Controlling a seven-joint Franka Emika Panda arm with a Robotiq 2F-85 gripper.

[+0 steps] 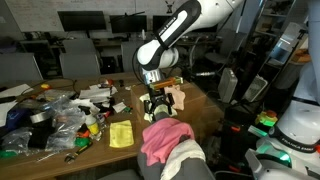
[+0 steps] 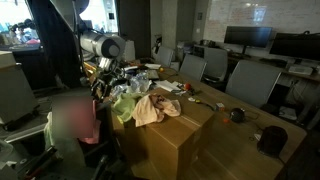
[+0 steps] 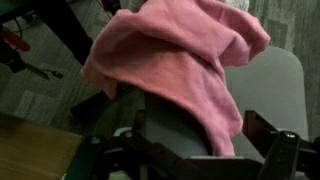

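A pink cloth (image 3: 180, 50) lies draped over the grey chair (image 3: 275, 90) in the wrist view. In exterior view 1 the same cloth (image 1: 165, 138) hangs over the chair at the table's front edge. My gripper is open above the chair, its fingers (image 3: 262, 137) apart on either side of the cloth's lower tail. The cloth does not appear gripped. Exterior view 1 shows the gripper (image 1: 158, 104) over the near table edge, just above the cloth.
On the table lie a yellow cloth (image 1: 121, 134), a pale green cloth (image 2: 125, 105) and a peach cloth (image 2: 157, 108). Plastic bags (image 1: 68, 118), tools and other clutter crowd its left side. The wooden table edge (image 3: 30, 145) shows in the wrist view's lower left.
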